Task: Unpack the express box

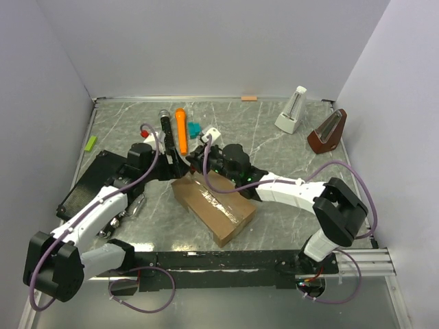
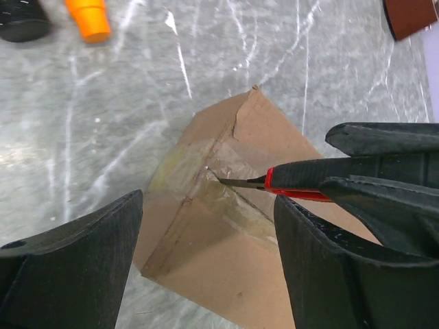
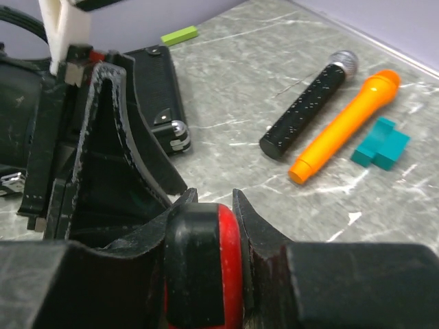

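Observation:
A taped cardboard box lies at the front centre, its near edge seen in the left wrist view. My right gripper is shut on a red and black cutter; in the left wrist view its thin blade touches the tape at the box's end seam. My left gripper stands open just above that end of the box, beside the right gripper, with nothing seen between its fingers.
Behind lie a black microphone, an orange microphone and a teal block. A black case is at left, two metronomes at back right. The table's right middle is clear.

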